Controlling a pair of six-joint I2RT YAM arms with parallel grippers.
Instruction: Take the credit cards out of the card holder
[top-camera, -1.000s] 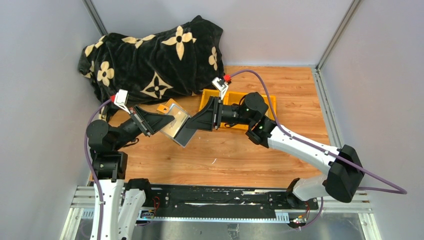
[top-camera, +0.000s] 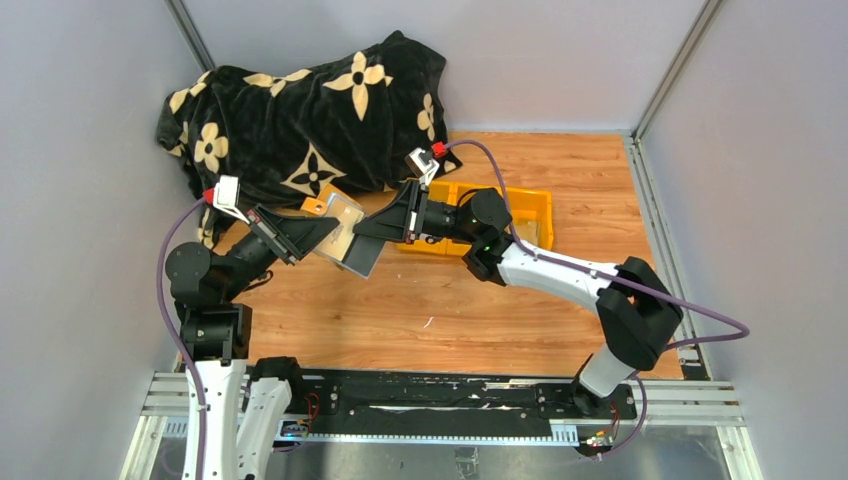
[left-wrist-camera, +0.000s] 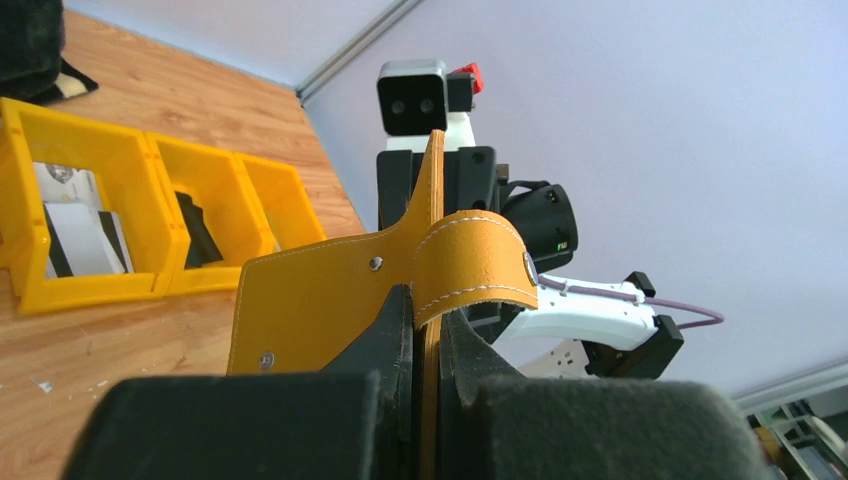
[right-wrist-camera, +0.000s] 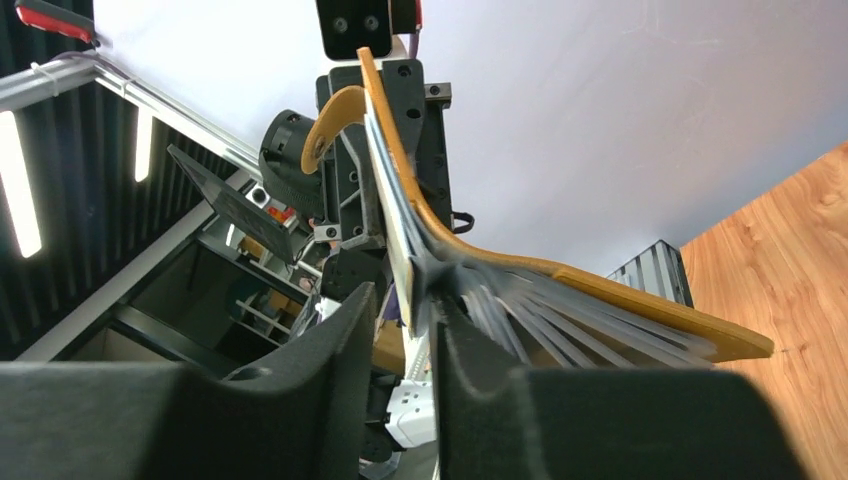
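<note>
The tan leather card holder (left-wrist-camera: 310, 300) is upright between the two grippers, with my left gripper shut on it. In the right wrist view its tan flap (right-wrist-camera: 650, 305) is spread, showing clear sleeves and pale cards (right-wrist-camera: 395, 230) inside. My right gripper reaches into the holder, fingers apart around the edge of the cards and sleeves; whether they touch is blurred. In the top view the holder (top-camera: 340, 208) shows a pale card and a dark one between the grippers.
Yellow bins (left-wrist-camera: 100, 285) holding flat items stand behind on the wooden table (top-camera: 450, 320). A black patterned cloth (top-camera: 280, 130) lies at the back left. The table's front middle is clear apart from small scraps.
My right gripper has moved left toward the holder, its arm shifting with it. My left gripper and the holder have shifted slightly left.
</note>
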